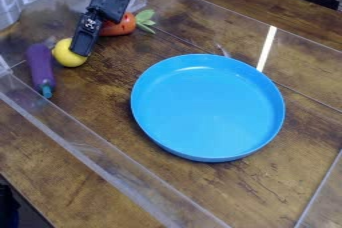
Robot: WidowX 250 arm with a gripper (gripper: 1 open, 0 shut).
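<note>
My black gripper (86, 38) hangs at the upper left, angled down with its tips right over a yellow round fruit (68, 58), open as far as can be seen. Just left of the fruit lies a purple eggplant (40, 67) with a teal tip. An orange-red vegetable (118, 26) with pale green leaves lies behind the gripper, partly hidden by it. A large round blue plate (207, 107) sits to the right of these on the wooden surface.
Clear plastic walls border the wooden floor (120, 152), with a white grid panel at the upper left. The floor below and between the eggplant and the plate is bare.
</note>
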